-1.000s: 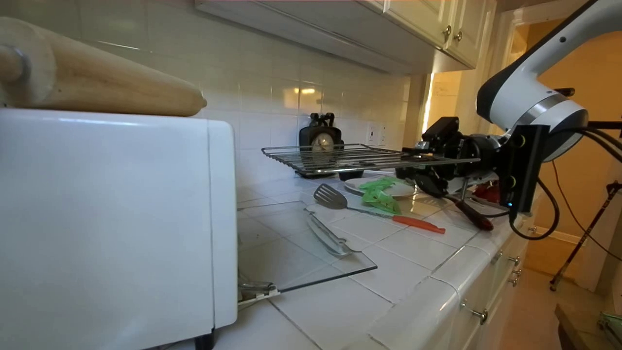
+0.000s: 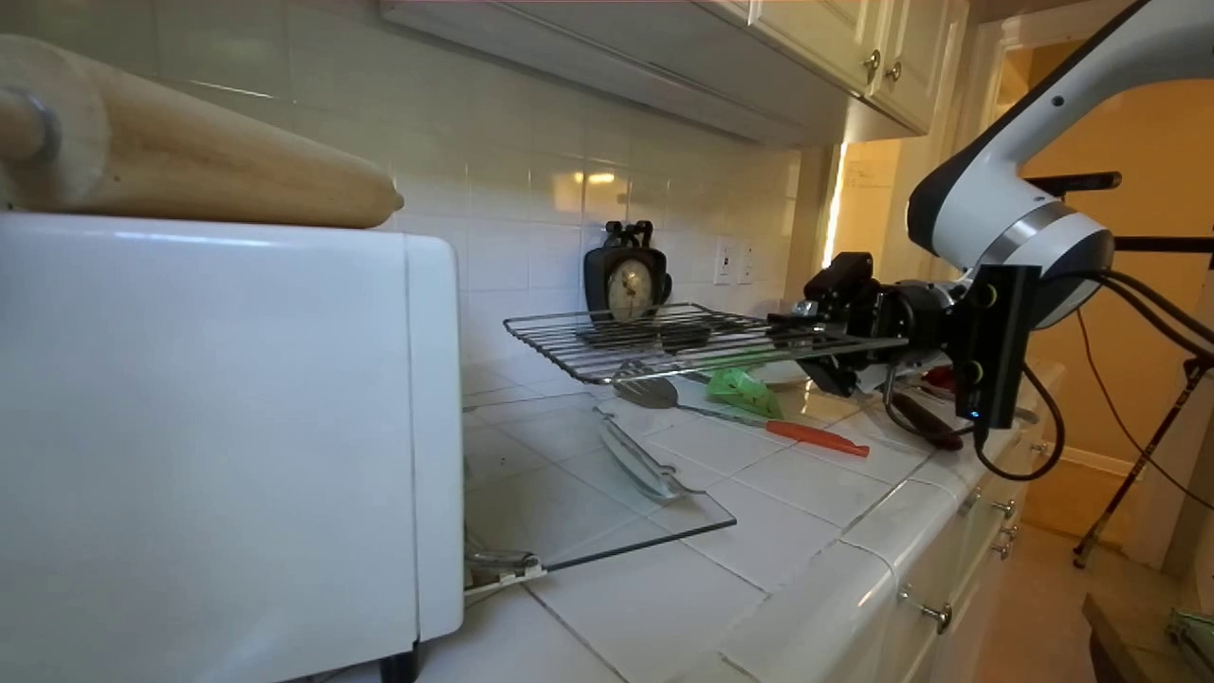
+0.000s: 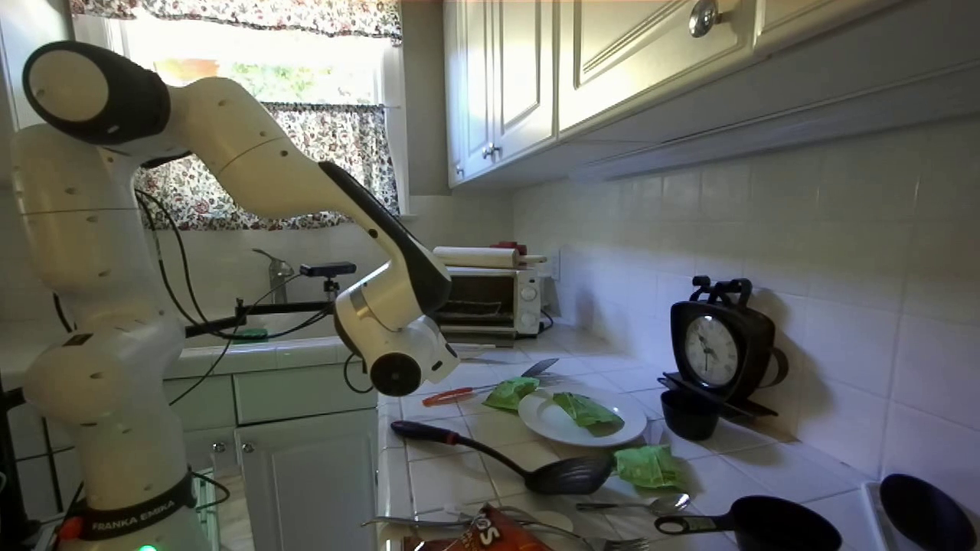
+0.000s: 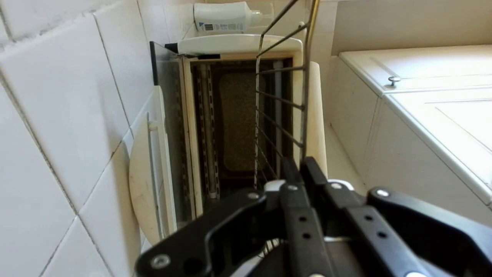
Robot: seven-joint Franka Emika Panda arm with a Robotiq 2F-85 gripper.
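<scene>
A wire oven rack hangs in the air, roughly level, above the lowered glass door of the white toaster oven. My gripper is shut on the rack's edge farthest from the oven. In the wrist view the fingertips of my gripper pinch the rack's wire. Beyond the rack, that view looks into the oven's dark open cavity. The whole rack stands outside the oven, apart from its opening.
A rolling pin lies on the oven. Below the rack are a slotted spatula with an orange handle and green leaves. A black clock-like scale stands by the wall, and cabinets hang overhead.
The rack and my gripper have come slightly lower. The arm has shifted a little left, toward the oven, and the rack's tilt shows more of its top wires.
</scene>
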